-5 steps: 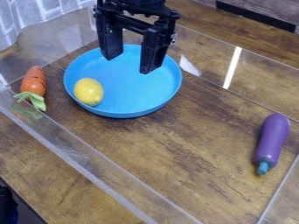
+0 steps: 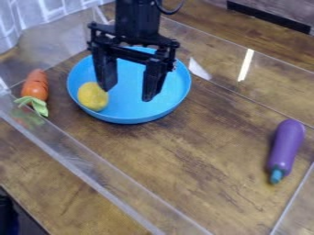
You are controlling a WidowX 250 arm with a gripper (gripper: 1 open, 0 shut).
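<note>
My gripper (image 2: pixel 128 72) hangs over a blue bowl (image 2: pixel 160 101), its two black fingers apart and pointing down, one near a yellow object (image 2: pixel 94 96) at the bowl's left side and one over the bowl's middle. The yellow object lies in the bowl, apart from what I can see of the fingertips.
An orange carrot (image 2: pixel 36 88) with green top lies left of the bowl. A purple eggplant-like object (image 2: pixel 285 147) lies at the right. The wooden table (image 2: pixel 185 184) is bare at front centre. Clear plastic edges run along the left and front.
My gripper has come down and slightly left, lower over the bowl and nearer the yellow object. The objects have not visibly moved.
</note>
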